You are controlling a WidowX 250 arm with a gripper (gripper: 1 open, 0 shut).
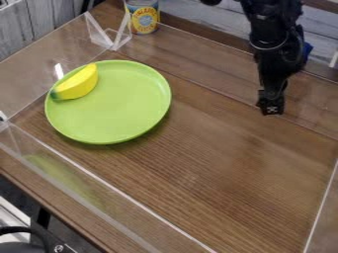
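Observation:
My black gripper (pixel 271 99) hangs from the top right over the wooden table, its fingers pointing down near the back right. It looks open, with nothing clearly between its fingers. A blue object (pixel 305 49) is partly hidden behind it.
A green plate (pixel 114 109) with a yellow object (pixel 77 81) on its left side sits at the left. A can (pixel 142 14) and a clear plastic piece stand at the back. The middle and front right of the table (pixel 224 178) are clear.

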